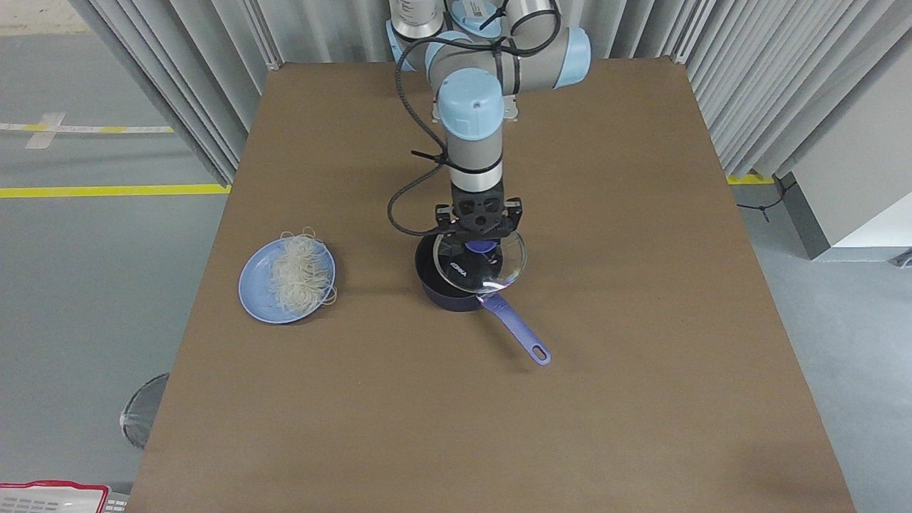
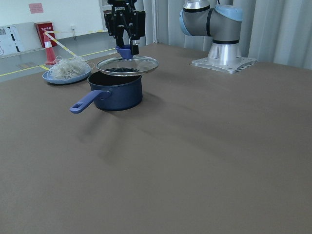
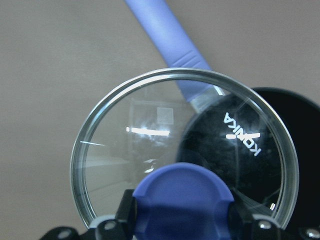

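Note:
A dark blue saucepan (image 2: 117, 97) with a blue handle (image 1: 518, 329) stands on the brown table. My gripper (image 2: 126, 46) is shut on the blue knob (image 3: 182, 205) of the glass lid (image 2: 105, 67). The lid hangs just above the pan, shifted off centre, so part of the pan's dark inside shows beside it in the wrist view and front view. A blue plate (image 1: 256, 286) with pale noodles (image 1: 299, 273) lies left of the pan in the front view.
The table (image 1: 633, 359) is bare to the right of and in front of the pan. The arm's base (image 2: 224, 61) stands at the back. Curtains line the area behind the table.

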